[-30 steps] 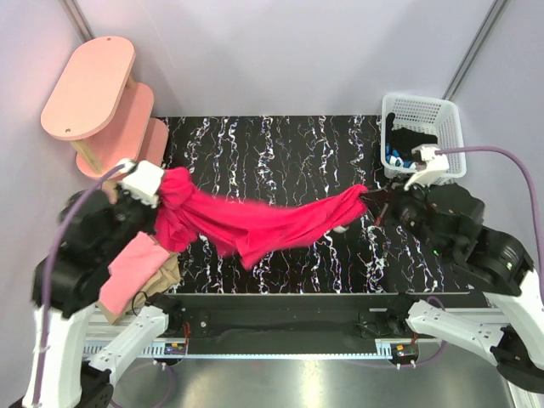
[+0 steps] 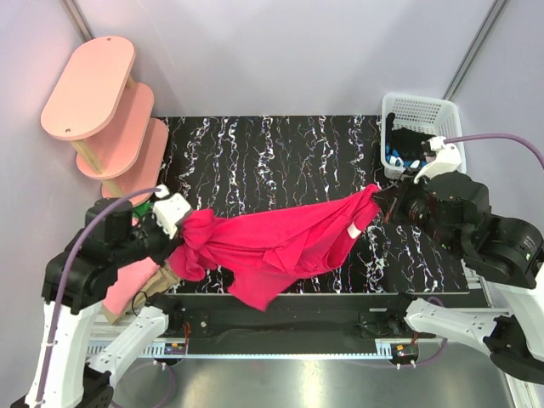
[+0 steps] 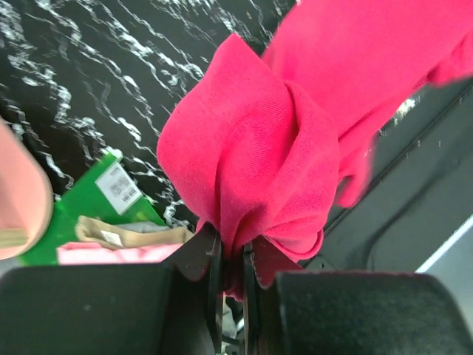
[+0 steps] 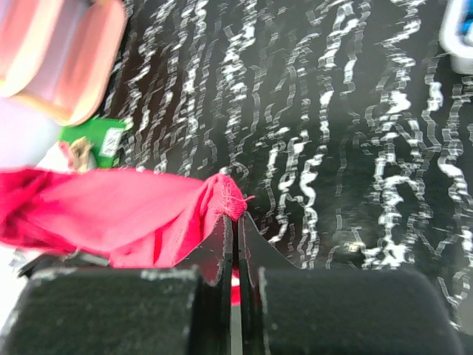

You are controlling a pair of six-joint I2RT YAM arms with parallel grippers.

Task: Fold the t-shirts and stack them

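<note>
A red T-shirt [image 2: 280, 242] is stretched between my grippers above the front of the black marble table, with a loose part hanging over the front edge. My left gripper is shut on a thick bunched end of the shirt at the left. My right gripper is shut on a corner of it at the right, where a white label shows in the top view.
Pink tiered shelves [image 2: 89, 85] stand at the back left, with folded pink and beige cloths [image 3: 118, 253] and a green package [image 3: 107, 188] nearby. A white basket [image 2: 425, 115] of dark items sits at the back right. The table's back middle is clear.
The left gripper has moved toward the table's front since about a second ago, the right rightward. The shirt came along and now hangs lower, over the front edge.
</note>
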